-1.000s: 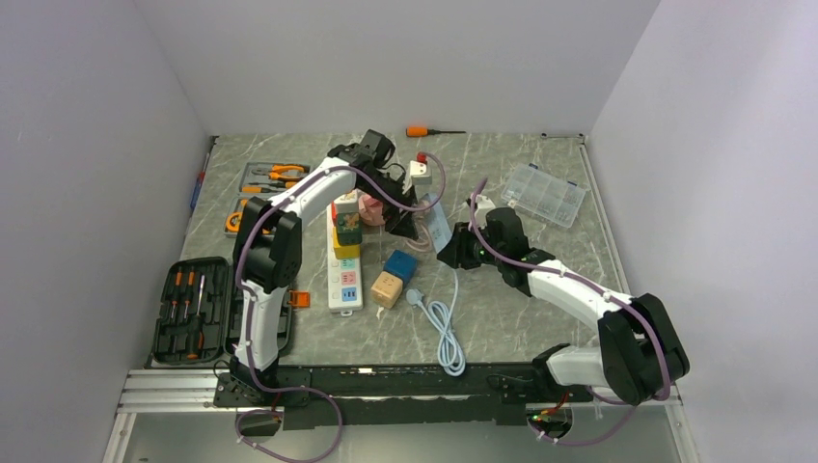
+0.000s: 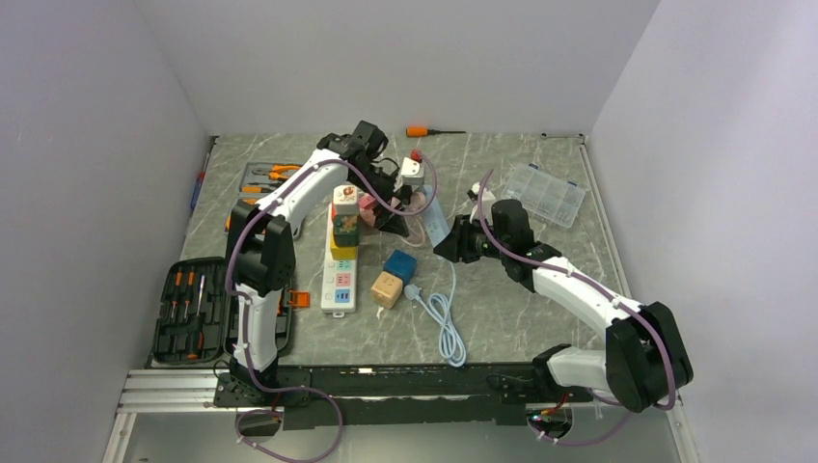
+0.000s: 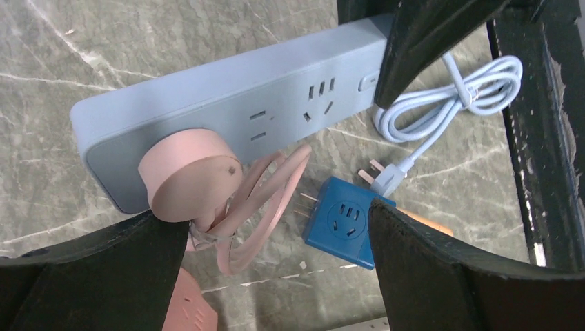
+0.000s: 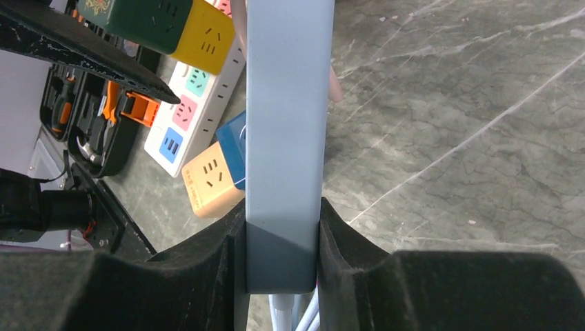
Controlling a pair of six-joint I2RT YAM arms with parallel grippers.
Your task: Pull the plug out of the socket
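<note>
A light blue socket strip [image 3: 290, 83] is held raised and tilted, its slotted face towards the left wrist camera. Against the far end of that face sits a round pink plug [image 3: 196, 172], with its pink cord [image 3: 265, 196] looped and tied below. My left gripper is open in front of the strip; one finger [image 3: 138, 252] lies just under the plug, overlapping its lower edge in view, and the other is well off to the right. Whether that finger touches the plug is unclear. My right gripper is shut on the strip's near end.
On the table lie a blue adapter [image 2: 399, 264], a tan adapter [image 2: 386, 289] and a coiled light blue cord [image 2: 449, 333]. A white power strip [image 2: 340, 289] with stacked adapters stands beneath the left arm. A clear case [image 2: 545, 195] lies at right.
My left gripper has shifted a little leftward. The white power strip and the stack on it have also slid slightly left. The right gripper and the blue strip have barely moved.
</note>
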